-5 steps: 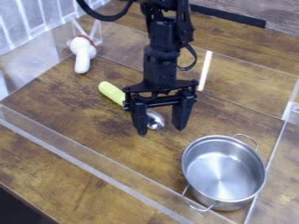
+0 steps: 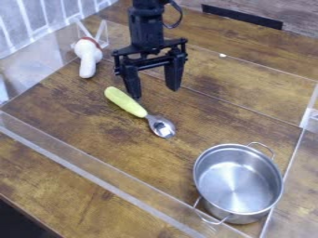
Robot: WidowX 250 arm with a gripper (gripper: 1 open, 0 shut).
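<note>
My black gripper hangs in the upper middle of the camera view, open, with nothing between its fingers. Below it and a little to its left, a spoon with a yellow-green handle and a metal head lies on the wooden table. A steel pot with two side handles stands at the lower right.
A white object with a rounded head lies at the upper left. The wooden table is clear at the lower left and at the right above the pot. A clear barrier runs along the edges.
My gripper has moved up the view and slightly left, away from over the spoon's head, uncovering the spoon. The spoon and pot look unmoved.
</note>
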